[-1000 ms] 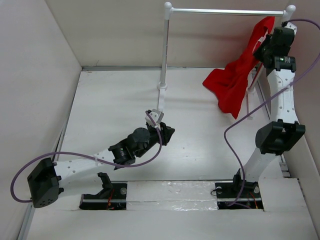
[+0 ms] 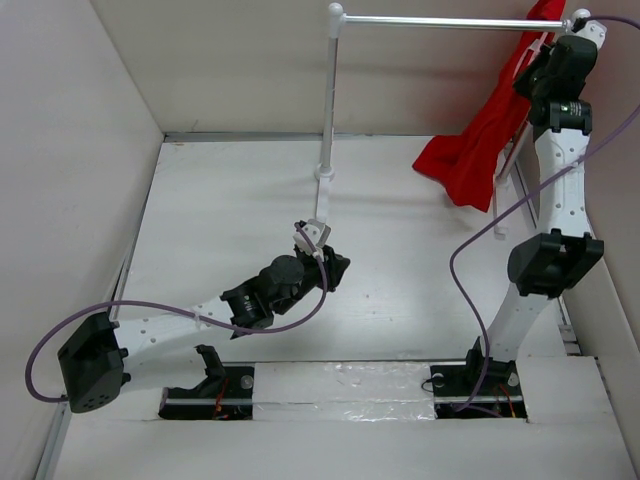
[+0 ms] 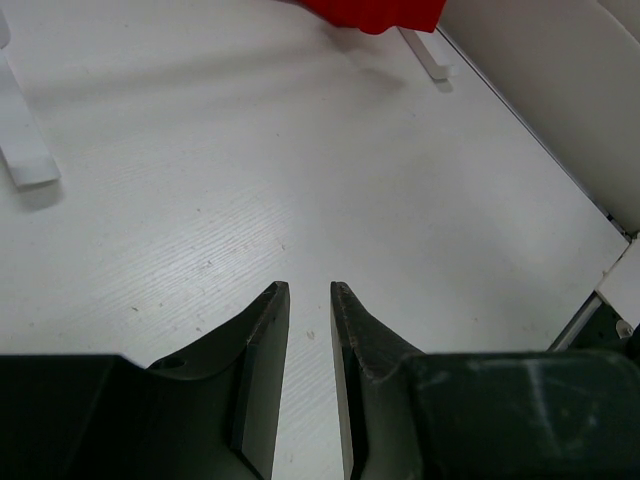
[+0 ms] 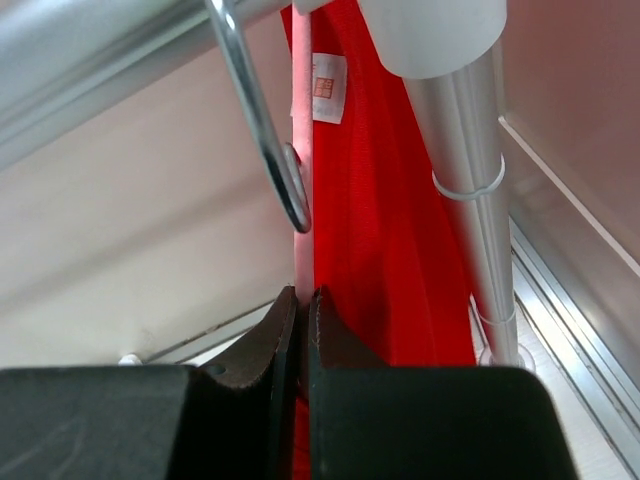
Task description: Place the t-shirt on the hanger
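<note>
A red t-shirt (image 2: 478, 150) hangs at the rack's right end, its lower part near the floor. In the right wrist view it shows behind a pale pink hanger (image 4: 303, 180) with a metal hook (image 4: 255, 120), which is just beside the rail. My right gripper is shut on the hanger, up at the top corner of the rack in the top view. My left gripper is low over the middle of the floor, part open with nothing between its fingers.
The rack's top rail (image 2: 450, 22) runs along the back, with posts (image 2: 328, 120) standing on white feet (image 3: 30, 150). The left and middle floor is clear. The right wall is close to my right arm.
My right gripper has moved up toward the rack's top right corner, and the t-shirt has risen and shifted right with it. The left arm has barely moved.
</note>
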